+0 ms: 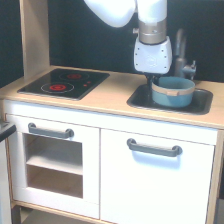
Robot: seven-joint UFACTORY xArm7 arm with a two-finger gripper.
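The blue-grey pot (173, 92) is in or just over the sink (201, 103), towards its middle; its base is hidden by the sink's front edge or in the basin, and whether it touches the bottom cannot be told. My gripper (152, 77) comes down from above at the pot's left side, its small dark fingers at the rim there. It looks shut on that edge, though the fingertips are hard to make out.
A dark faucet (180, 52) stands behind the pot, close to the gripper's right. The black stove top (64, 83) on the left is empty, and wooden counter (112, 92) lies bare between it and the sink. Below are white cabinet doors (155, 185).
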